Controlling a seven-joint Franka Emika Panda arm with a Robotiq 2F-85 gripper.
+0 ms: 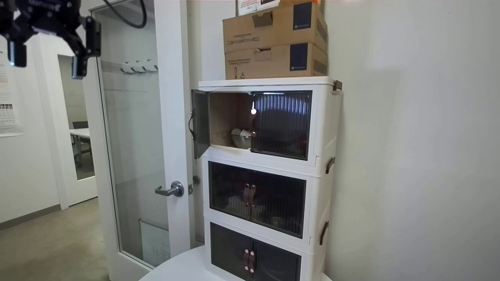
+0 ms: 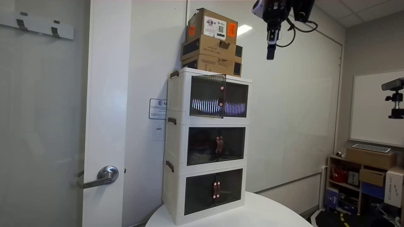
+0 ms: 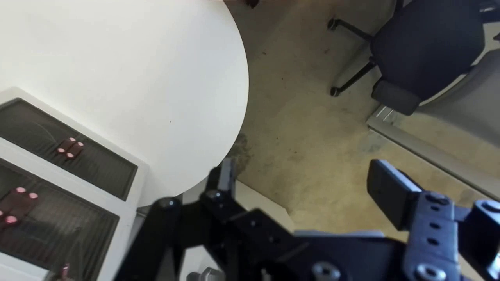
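My gripper (image 1: 47,65) hangs open at the upper left of exterior view 1, nothing between its fingers. In the wrist view the two fingers (image 3: 391,194) stand wide apart above the floor. A white cabinet of three stacked units (image 1: 323,121) stands on a round white table (image 2: 261,212). Its top left door (image 1: 200,124) is swung open, while the top right door (image 1: 281,124) is shut. Inside the open compartment sits a bowl (image 1: 242,140) with pale things in it. The doors of the middle unit (image 1: 229,187) and the bottom unit (image 2: 200,194) are shut.
Cardboard boxes (image 1: 276,58) are piled on the cabinet top. A glass door with a lever handle (image 1: 171,189) is left of the cabinet in exterior view 1. Much of the table (image 3: 187,84) in front is bare. An office chair (image 3: 422,47) stands on the floor beyond.
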